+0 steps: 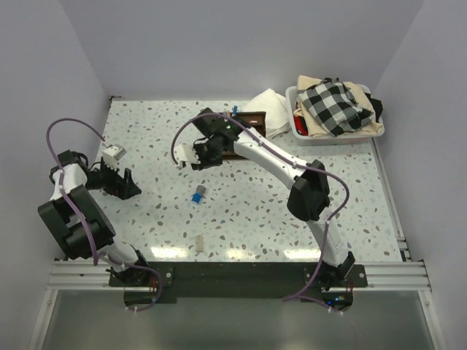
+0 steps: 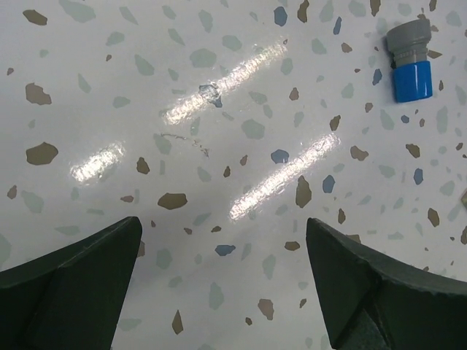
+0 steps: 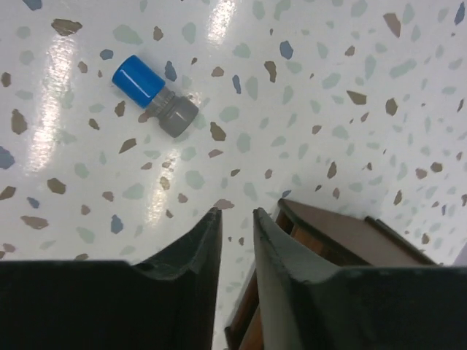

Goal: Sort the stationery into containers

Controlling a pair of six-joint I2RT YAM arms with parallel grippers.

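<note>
My left gripper stands open over bare speckled table at the left, nothing between its fingers. My right gripper hovers by the brown organizer (image 1: 249, 118) at the back centre, its fingers close together with a small gap; what lies between them lower down is unclear. Some pens in the organizer are partly hidden by the arm from above. A blue-and-grey cylinder (image 1: 197, 197) lies on the table in front of the organizer, also in both wrist views (image 2: 412, 79) (image 3: 140, 82). A pale flat strip (image 1: 199, 243) lies near the front edge.
A white bin (image 1: 339, 139) heaped with cloths stands at the back right, with a white cloth (image 1: 268, 106) beside the organizer. The right half of the table below the bin is largely clear, apart from my right arm.
</note>
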